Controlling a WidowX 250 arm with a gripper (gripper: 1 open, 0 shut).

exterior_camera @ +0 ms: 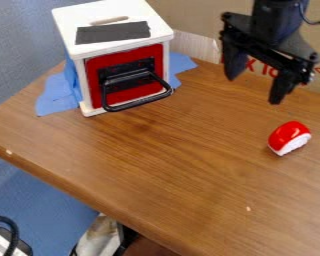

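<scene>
A black gripper (256, 75) hangs high at the upper right, above and behind a red-and-white rounded object (288, 137) that lies on the wooden table (149, 170). Its fingers are dark and blurred, so how far apart they stand is unclear. At the upper left sits a white box (80, 22) with a red front, a black barred door handle and a dark pad with a small wooden stick on top.
A blue cloth (56, 97) lies under the box. Cardboard with red print stands behind the table. The table's left edge drops to a blue area. The middle and front of the tabletop are clear.
</scene>
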